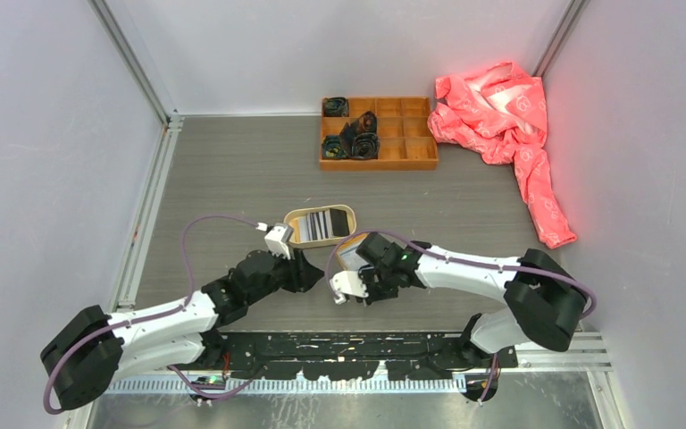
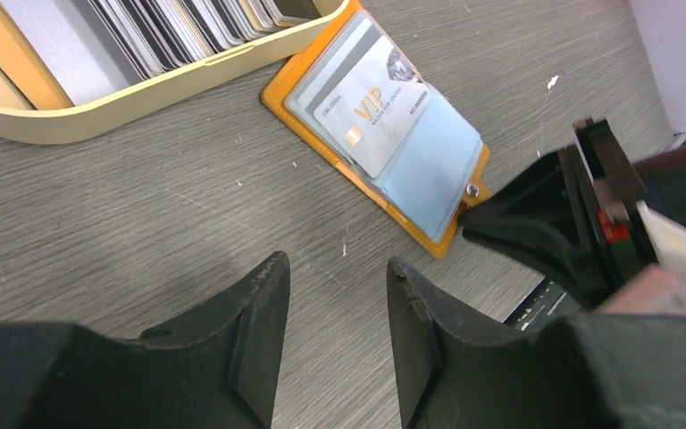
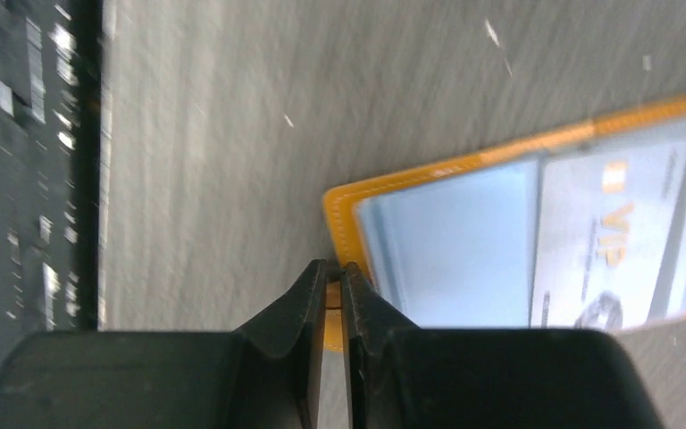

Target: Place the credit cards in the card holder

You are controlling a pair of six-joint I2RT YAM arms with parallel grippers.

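Note:
An orange card holder [image 2: 317,143] lies on the table with a VIP card [image 2: 375,103] and pale blue cards [image 2: 433,170] on it. A cream tray [image 1: 319,224] beside it holds more cards. My right gripper is low at the holder's tab end, its fingertips almost together over the orange tab; whether it grips the tab is unclear. My left gripper hangs left of the holder, part open, with nothing between its fingers.
An orange compartment box [image 1: 406,134] with dark rolled items stands at the back. A pink cloth [image 1: 500,116] lies at the back right. The table's left side is clear.

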